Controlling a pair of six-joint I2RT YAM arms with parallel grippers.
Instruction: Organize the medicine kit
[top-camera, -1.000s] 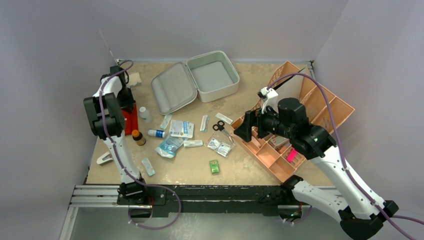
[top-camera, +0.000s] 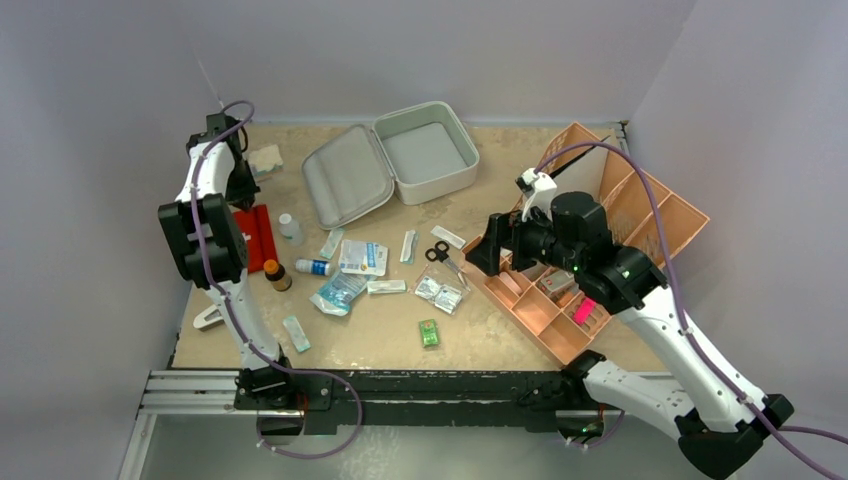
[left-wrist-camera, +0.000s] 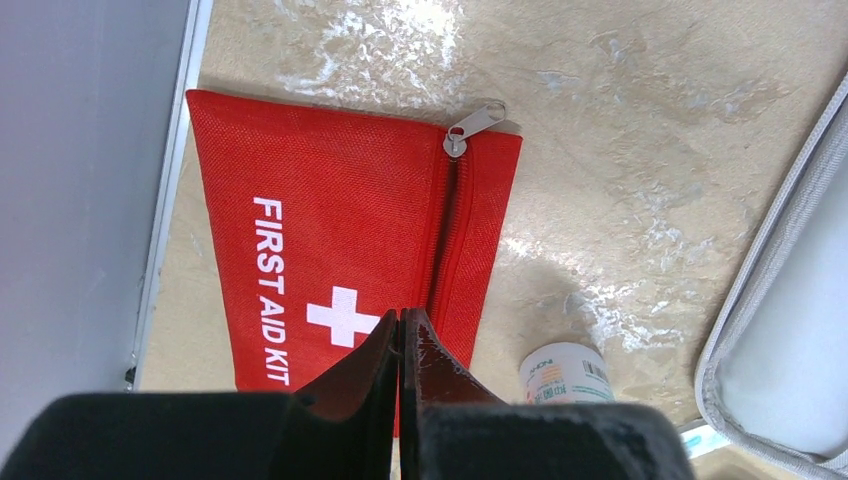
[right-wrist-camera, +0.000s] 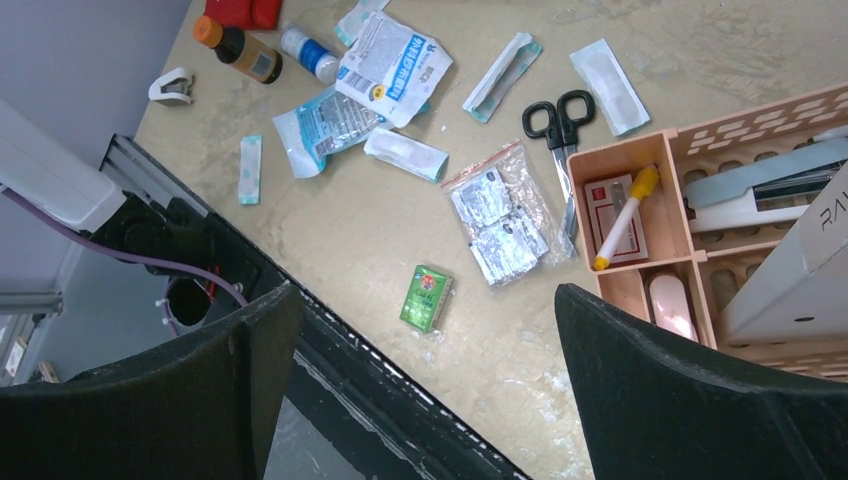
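Note:
A red first aid pouch (left-wrist-camera: 320, 210) with a zipper along one edge lies at the table's left, partly under my left arm in the top view. Over it, my left gripper is shut, with nothing visible between its fingers. My right gripper stands open above the front right, near the peach organizer (right-wrist-camera: 740, 130). Loose items lie mid-table: bandage packets (right-wrist-camera: 405, 155), a brown bottle (right-wrist-camera: 248, 55), scissors (right-wrist-camera: 560, 130), a green box (right-wrist-camera: 426, 300) and a bag of foil packs (right-wrist-camera: 505, 230).
An open pale green case (top-camera: 430, 150) with its lid (top-camera: 345, 180) stands at the back centre. A white bottle (top-camera: 290, 230) is beside the pouch. The front middle of the table has free room around the green box.
My left arm has shifted slightly toward the upper left of the top view and back from the pouch. The right arm is almost unchanged.

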